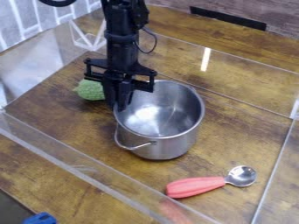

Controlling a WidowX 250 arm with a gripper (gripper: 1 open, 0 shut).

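Observation:
A steel pot (163,122) with a wire handle stands on the wooden table. My black gripper (118,94) is lowered to the pot's left rim, its fingertips close together there; whether the rim is between them is hard to tell. A green object (89,90), partly hidden by the gripper, lies behind the pot on the left.
A spoon with a red handle (197,185) lies at the front right, and a blue object (38,219) sits at the bottom left corner. Clear plastic panels edge the wooden surface (228,83). The back right of the table is clear.

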